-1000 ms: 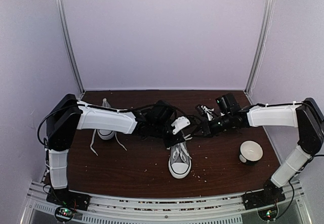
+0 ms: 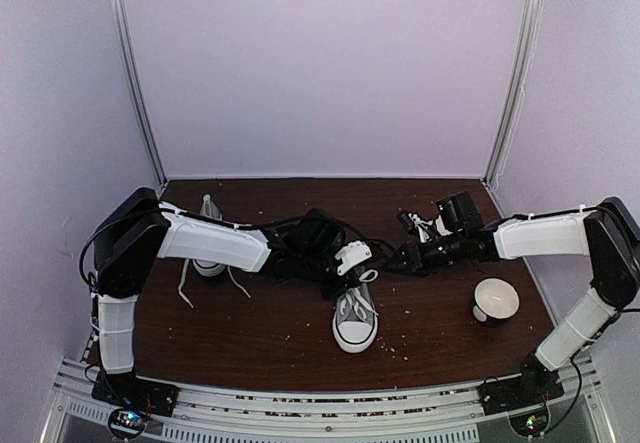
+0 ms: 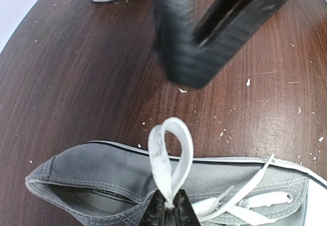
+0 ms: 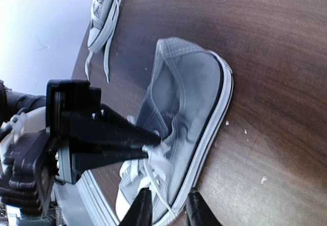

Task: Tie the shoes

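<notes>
A grey canvas shoe (image 2: pixel 355 323) with white laces lies mid-table, toe toward the front edge. My left gripper is shut on a white lace; a loop (image 3: pixel 180 139) of that lace stands up from its fingertips over the shoe's tongue. The right gripper hangs just off the shoe's side, its fingers apart. A loose lace end (image 4: pixel 162 199) shows in the gap between them, on or near the shoe's side; no grip on it shows. Blurred and close, the right fingers (image 3: pixel 189 65) appear above the loop in the left wrist view.
A second grey shoe (image 2: pixel 207 266) stands at the left, its laces (image 2: pixel 186 288) hanging loose, partly covered by my left arm. At the right is a white bowl (image 2: pixel 495 301) with a dark outside. Bare table lies in front of the bowl.
The lace above my left fingertips has gone from a flatter strand to a round loop. My right gripper has shifted slightly to the right; the left has moved a little.
</notes>
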